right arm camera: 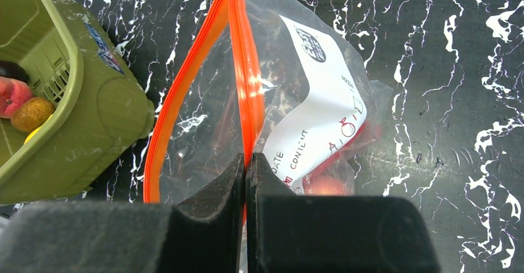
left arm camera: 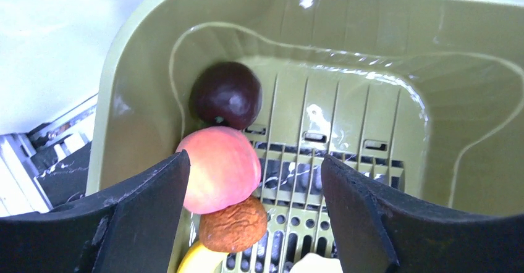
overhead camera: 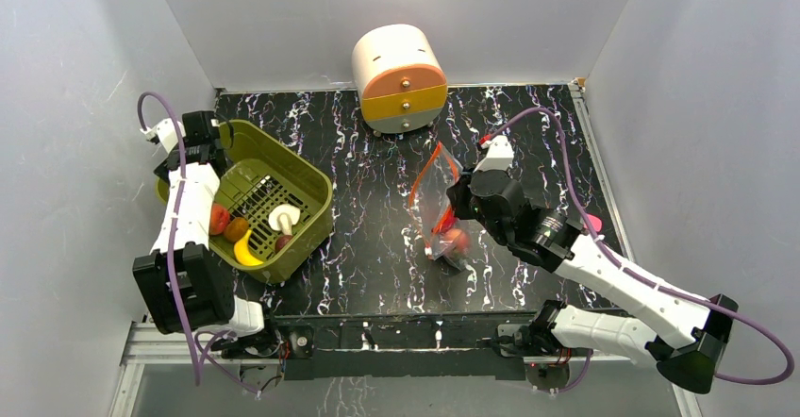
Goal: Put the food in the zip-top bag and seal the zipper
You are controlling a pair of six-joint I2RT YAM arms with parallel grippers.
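A clear zip top bag (right arm camera: 321, 88) with orange zipper strips stands in the middle of the table, its mouth spread apart. One strip runs into my right gripper, which is shut on that edge. A reddish round food item (overhead camera: 457, 240) lies in the bag's bottom. Over the green basket (left arm camera: 469, 26), my left gripper has its fingers apart and nothing held. Below it lie a dark purple fruit (left arm camera: 227, 95), a pink peach (left arm camera: 222, 169), a brown fruit (left arm camera: 233, 225) and a partly hidden banana (left arm camera: 201, 259). A white mushroom (overhead camera: 284, 217) rests farther right in the basket.
A small rounded cabinet (overhead camera: 404, 79) with coloured drawers stands at the back. Grey walls (overhead camera: 85, 153) close in the sides, the left one near my left arm. Bare dark table lies between basket and bag.
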